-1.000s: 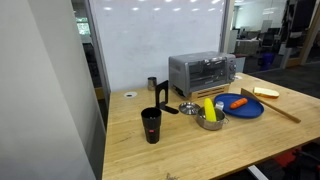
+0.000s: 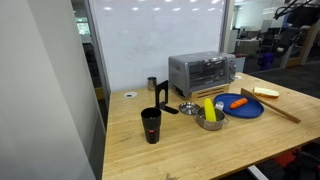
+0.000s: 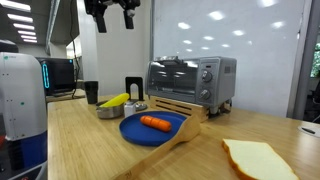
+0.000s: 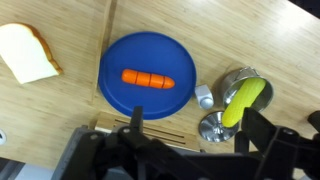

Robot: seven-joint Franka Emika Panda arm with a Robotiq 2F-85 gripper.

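High above the table, my gripper (image 3: 115,23) hangs open, its dark fingers (image 3: 129,19) spread with nothing between them. An orange carrot-like piece (image 4: 148,78) lies on a round blue plate (image 4: 148,106). Beside the plate, a yellow elongated item (image 4: 242,100) rests in a small metal pot (image 4: 262,97). A slice of bread (image 3: 257,160) lies flat on the table on the plate's other side. Between bread and plate runs a long wooden utensil (image 2: 276,109). In the wrist view the gripper's parts cover the lower right, well above everything.
A silver toaster oven (image 2: 198,73) stands at the back on a wooden rack (image 2: 211,92). A black cup (image 2: 151,124) and a black-handled item (image 2: 162,96) stand farther left. A metal lid (image 2: 188,108) lies near the pot. The table's left front is clear.
At the upper right of exterior view 1, the arm has shifted and more of its gripper end shows. The objects on the table are unmoved.
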